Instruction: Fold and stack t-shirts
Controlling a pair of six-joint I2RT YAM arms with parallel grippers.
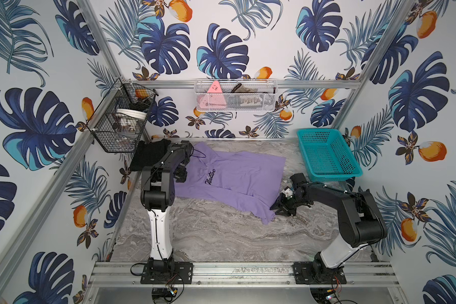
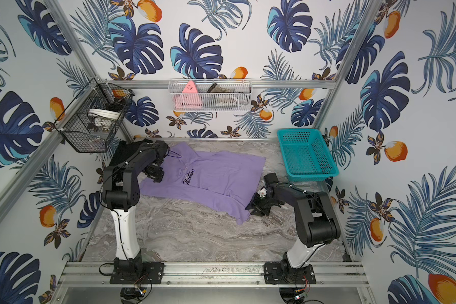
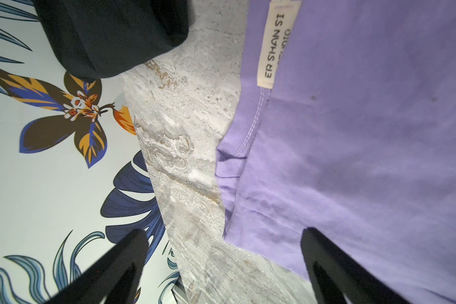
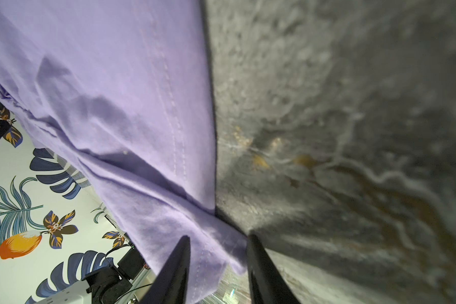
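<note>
A lavender T-shirt with "Native" lettering lies spread over the marble table, its near hem creased and folded. My left gripper is open above the shirt's left part; the left wrist view shows a label on cloth beneath it. My right gripper is down at the shirt's near right corner, fingers part open either side of a folded strip of cloth.
Black cloth lies at the back left. A teal basket stands at the back right. Wire baskets hang on the walls. The front of the table is bare.
</note>
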